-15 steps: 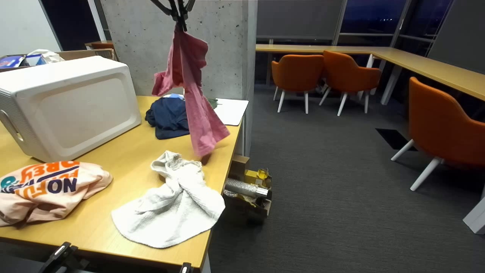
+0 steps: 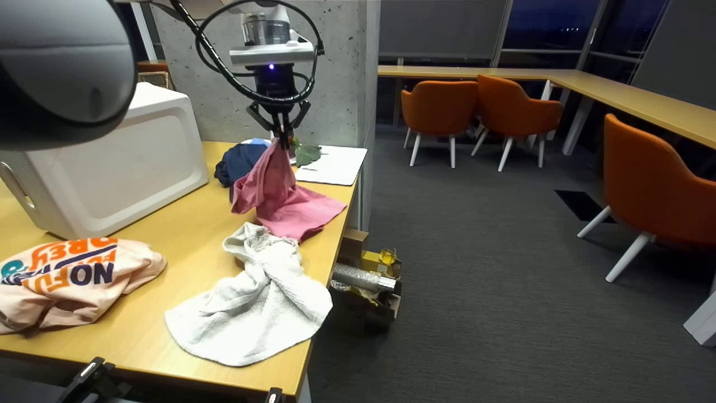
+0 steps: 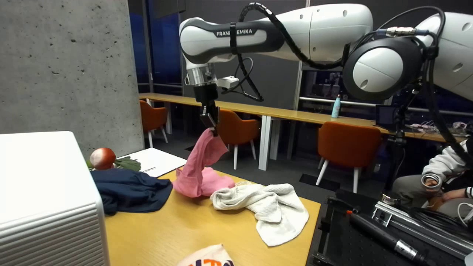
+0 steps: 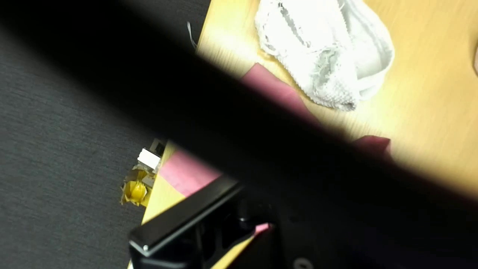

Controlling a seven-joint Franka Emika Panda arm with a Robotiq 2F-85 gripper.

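My gripper (image 2: 285,143) is shut on the top of a pink cloth (image 2: 273,181) above the far part of the table. The cloth's upper part hangs from the fingertips, while its lower part lies spread on the tabletop. In exterior view 2 the same pink cloth (image 3: 199,168) rises from the table to my gripper (image 3: 213,131). A dark band crosses much of the wrist view, and only parts of the pink cloth (image 4: 188,172) show around it.
A white towel (image 2: 258,305) lies crumpled nearer the front. A navy cloth (image 3: 128,188) is beside the pink one, with a white board (image 2: 330,165) behind. A white boxy appliance (image 2: 144,158) and a printed peach cloth (image 2: 80,279) occupy the left. Bare wood (image 2: 181,232) shows between them.
My gripper has come down with the pink cloth still held. The cloth was dangling nearly full length; now its lower part rests spread on the table. The arm has entered the view at upper left.
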